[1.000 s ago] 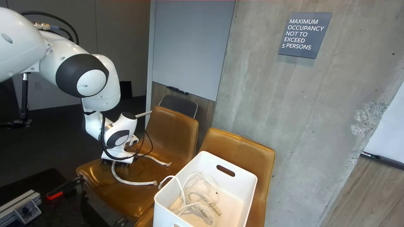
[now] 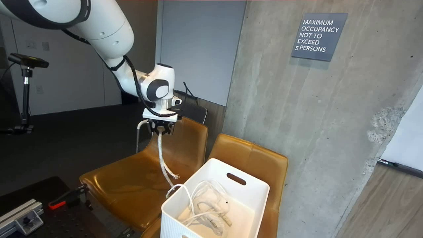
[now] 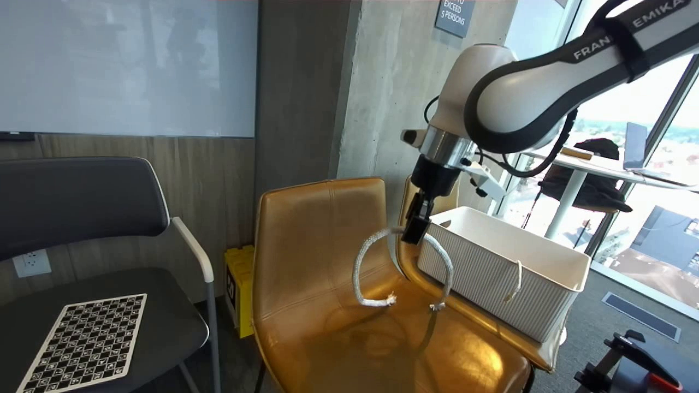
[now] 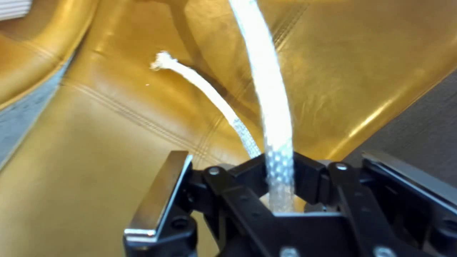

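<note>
A white braided rope (image 3: 357, 268) hangs from my gripper (image 3: 414, 237), its two frayed ends dangling over the seat of a brown leather chair (image 3: 321, 229). The gripper is shut on the rope near its middle. In the wrist view the rope (image 4: 274, 102) rises from between the fingers, and its other frayed length (image 4: 205, 87) shows below. To the right in exterior view 1 stands a white bin (image 2: 253, 186), apart from the gripper. Inside it lie several loops of pale rope (image 2: 214, 210), and one strand hangs over the near-left rim.
The bin rests on a second brown chair (image 2: 253, 154) by the concrete wall (image 2: 317, 119). A grey chair (image 3: 85, 216) holding a checkered board (image 3: 88, 344) stands at the left in exterior view 2. Clamp hardware (image 2: 69, 196) sits low at the left.
My gripper has risen from the seat and moved toward the right in exterior view 1. The rope, which lay on the chair, now hangs from it. The bin has not moved.
</note>
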